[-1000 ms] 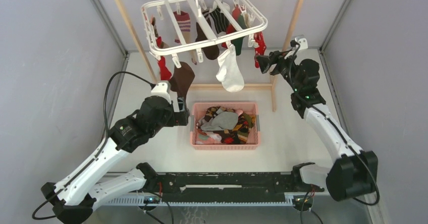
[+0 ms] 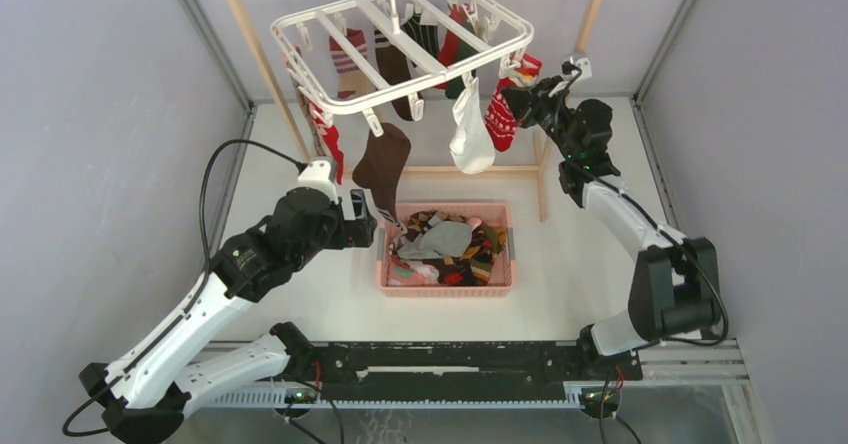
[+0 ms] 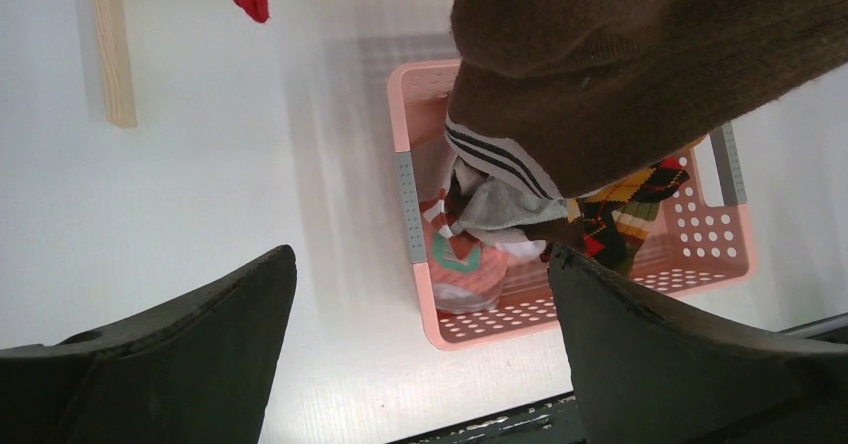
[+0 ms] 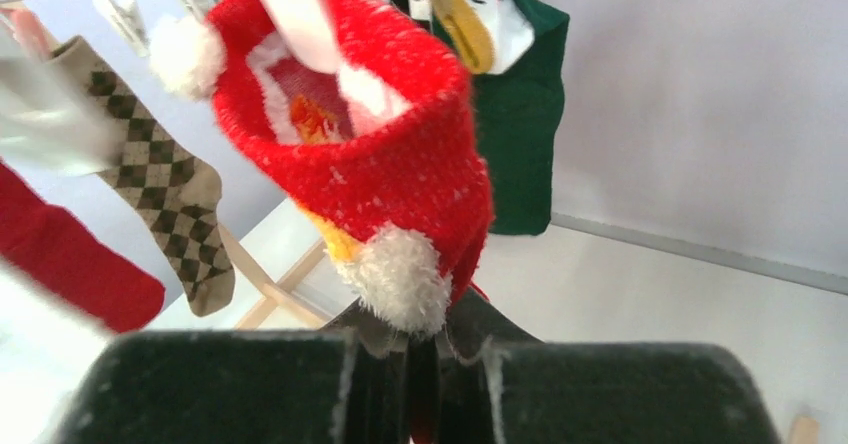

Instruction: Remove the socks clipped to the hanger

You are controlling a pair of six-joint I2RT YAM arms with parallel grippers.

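Note:
Socks hang from clips on a white hanger [image 2: 330, 102]. My right gripper [image 2: 516, 101] is shut on a red patterned sock [image 2: 500, 124] at the hanger's right; in the right wrist view this sock [image 4: 370, 174] fills the middle, its white pompom above the fingers. My left gripper stands open, low at the left, below a hanging brown sock [image 2: 380, 164], which shows large in the left wrist view. A white sock [image 2: 470, 134] hangs at the front. A pink basket [image 2: 445, 290] below holds a pile of socks.
A wooden stand [image 2: 245, 34] with a metal rail surrounds the hanger. The white floor is clear on both sides of the basket. Grey walls bound the left and right.
My right gripper has moved in backward and slightly leftward onto the red sock and shut on it. The hanger and its socks have shifted; my left arm has barely moved.

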